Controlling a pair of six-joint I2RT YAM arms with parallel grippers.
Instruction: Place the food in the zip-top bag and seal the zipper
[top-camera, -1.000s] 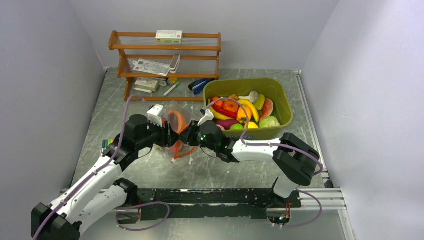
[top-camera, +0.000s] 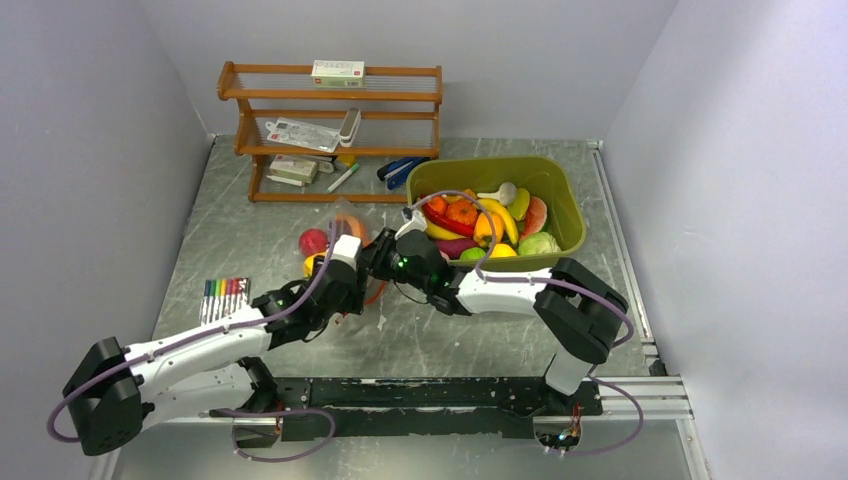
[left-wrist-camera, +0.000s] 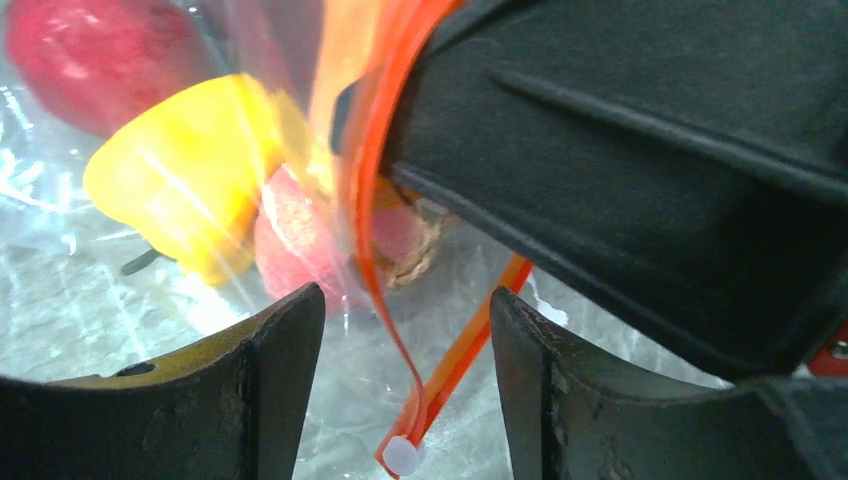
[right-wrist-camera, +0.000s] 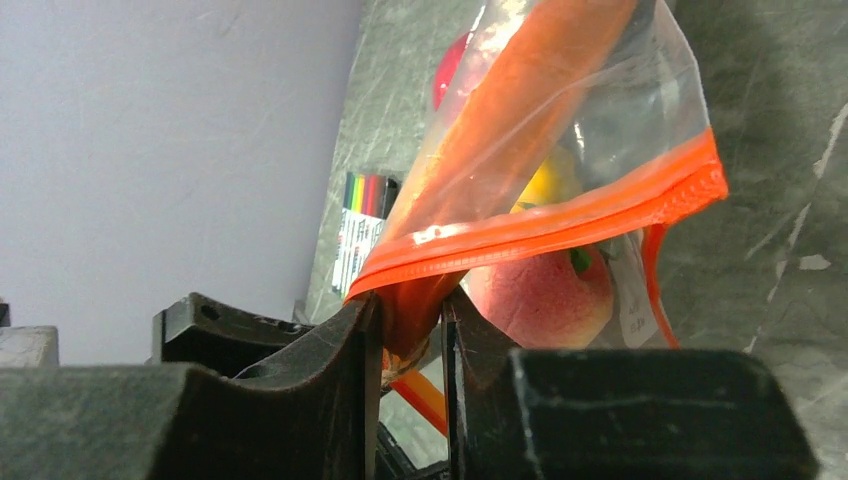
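Observation:
A clear zip top bag (right-wrist-camera: 650, 90) with an orange zipper strip (right-wrist-camera: 560, 222) lies at the left-centre of the table. Red fruit (left-wrist-camera: 110, 60), a yellow pepper (left-wrist-camera: 190, 170) and a pinkish fruit (right-wrist-camera: 550, 300) show through or beside its film. My right gripper is shut on a long orange food (right-wrist-camera: 520, 100), whose brownish end pokes past the zipper strip. In the left wrist view, my left gripper stands open, with part of the orange edging between its fingers. From above, both grippers meet over the bag and hide much of it.
A green bin (top-camera: 568, 200) full of toy food stands to the right. Behind is a wooden rack (top-camera: 340, 155) with boxes and stationery. Coloured markers (top-camera: 224, 299) lie at the left. The front right of the table is clear.
My left arm has swung lower and its gripper has moved slightly toward the front, uncovering the red fruit and the markers. The right arm has barely moved.

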